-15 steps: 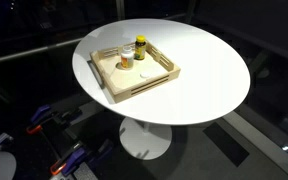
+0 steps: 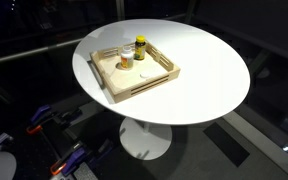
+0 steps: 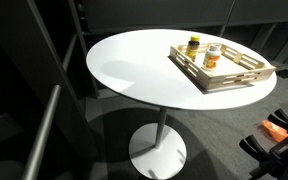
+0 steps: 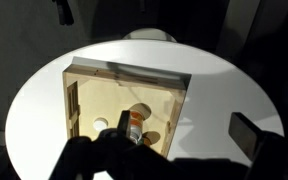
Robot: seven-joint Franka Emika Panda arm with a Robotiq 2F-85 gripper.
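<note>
A light wooden tray (image 2: 142, 90) with slatted sides rests on a round white table (image 2: 209, 75). Inside it stand a white bottle with an orange label (image 2: 127, 60) and a dark bottle with a yellow label (image 2: 140, 47). Flat on the tray floor lies a small white disc (image 2: 150, 76), perhaps a lid. My gripper looks open in the wrist view, its dark fingers wide apart and the tray beyond them. The orange-labelled bottle (image 4: 136, 124) is partly covered by the left finger there. Nothing shows held.
Much of the tabletop (image 3: 134, 62) beside the tray is bare. The table stands on a white pedestal base (image 3: 157, 158). A metal rail (image 3: 44, 135) runs at the left of the second exterior view. The surroundings are dark.
</note>
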